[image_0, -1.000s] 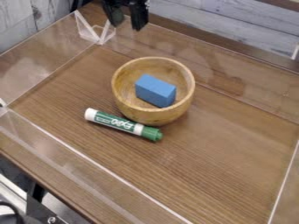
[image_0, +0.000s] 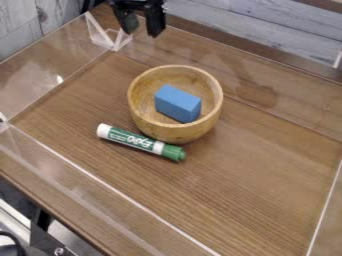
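Note:
My gripper (image_0: 138, 24) is at the top of the view, dark and partly cut off by the frame edge, with its fingers apart and nothing seen between them. Below it, a round wooden bowl (image_0: 198, 128) holds a blue block (image_0: 178, 104). A green and white tube (image_0: 140, 142) lies on the wooden table (image_0: 241, 200) in front of the bowl, tilted slightly down to the right.
The right side and front of the table are bare wood. A clear plastic piece (image_0: 112, 36) sits at the upper left near the gripper. The table's edges show at the left and top right.
My gripper has shifted slightly to the left and down. The bowl, block and tube have not moved.

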